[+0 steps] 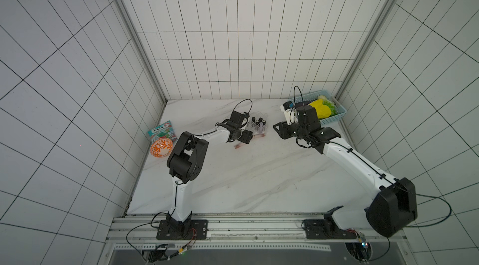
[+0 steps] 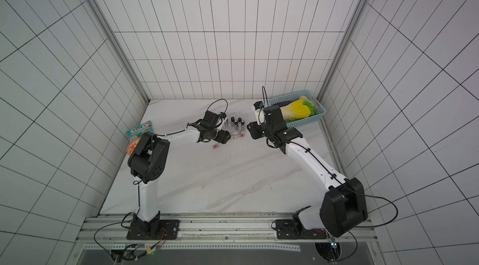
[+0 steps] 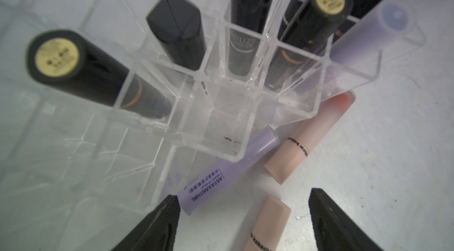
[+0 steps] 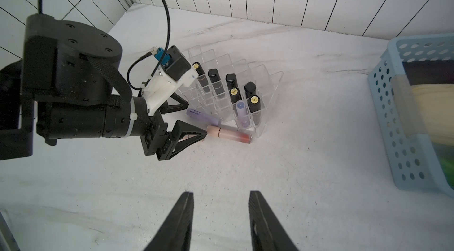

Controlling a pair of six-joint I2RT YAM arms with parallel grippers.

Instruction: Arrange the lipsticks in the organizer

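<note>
A clear organizer (image 4: 269, 80) stands near the back middle, with several black-capped lipsticks (image 3: 177, 33) and one lavender tube (image 3: 373, 28) upright or leaning in its slots. On the table along its front edge lie a second lavender tube (image 3: 227, 170) and a peach tube (image 3: 309, 137). Another peach tube (image 3: 269, 222) lies nearer the left gripper's fingers, partly cut off by the frame. My left gripper is open above these tubes, its fingers apart with nothing gripped. To the right of the organizer, my right gripper hangs open and empty over bare table.
A blue basket (image 4: 392, 123) holding yellow and green items stands at the back right. An orange-patterned round item (image 1: 161, 147) and a colourful packet (image 1: 162, 130) lie at the left. The front of the table is otherwise clear.
</note>
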